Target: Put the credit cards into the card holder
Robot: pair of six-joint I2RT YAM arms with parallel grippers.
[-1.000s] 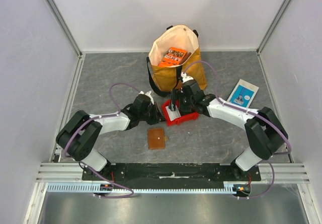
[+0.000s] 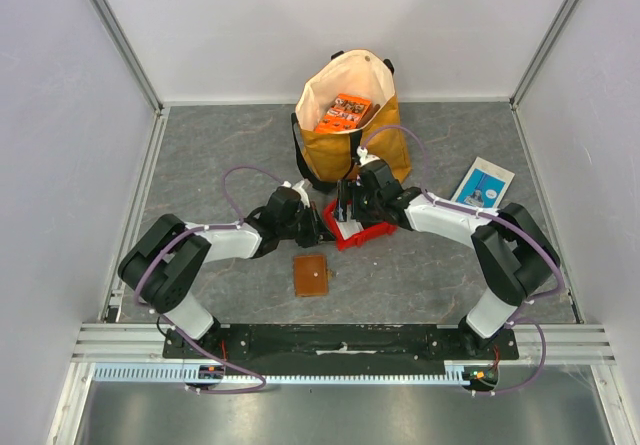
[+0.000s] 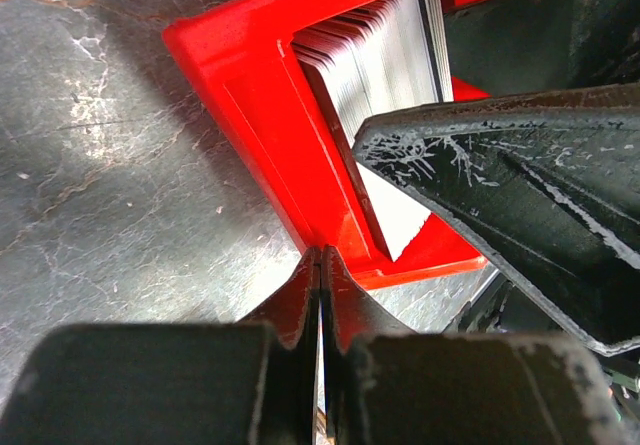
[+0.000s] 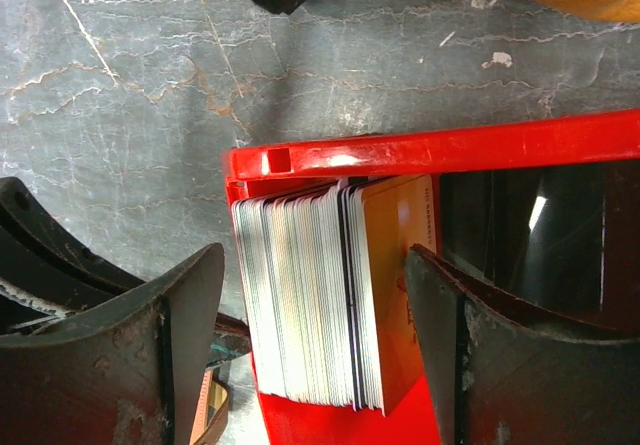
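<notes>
A stack of cards [image 4: 300, 295] stands on edge in a red tray [image 4: 480, 147], with an orange card [image 4: 398, 250] at its right end. My right gripper is open over the tray, one finger on either side of the stack. In the left wrist view, my left gripper is shut at the near edge of the red tray [image 3: 262, 115], nothing showing between its fingertips. A brown, flat piece that looks like the card holder [image 2: 311, 276] lies on the table in front of the tray.
Behind the tray stands a yellow bag [image 2: 325, 155] with an orange packet [image 2: 345, 112] inside. A blue and white book [image 2: 483, 183] lies at the right. Grey table is clear at the far left and front right.
The red tray has shifted slightly to the right, with the left arm moving a little the same way. The right arm has drawn in slightly to the left.
</notes>
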